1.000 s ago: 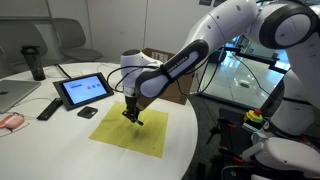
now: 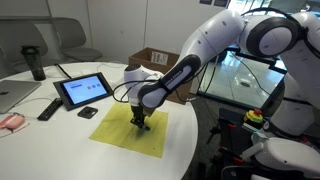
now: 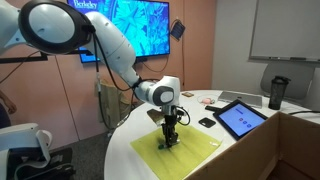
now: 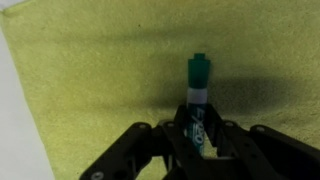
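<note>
A marker (image 4: pixel 198 78) with a dark green end and a white, lettered body lies against the yellow cloth (image 4: pixel 100 80) in the wrist view. My gripper is shut on the marker's body; the fingers and palm hide its lower part. In exterior view 1 the gripper (image 2: pixel 139 122) is low over the middle of the cloth. Exterior view 2 shows the gripper (image 3: pixel 169 142) there too, with the marker mostly hidden. Whether the marker touches the cloth, I cannot tell.
Behind the cloth stand a tablet (image 2: pixel 82 89) and a dark phone-like object (image 2: pixel 86 112). A laptop lies at the left. An open cardboard box (image 2: pixel 158 72) stands behind the arm. Bare white table (image 2: pixel 100 162) lies in front of the cloth.
My gripper has come down and to the right in exterior view 1, with the marker in its grip. The cloth and the things around it have not moved.
</note>
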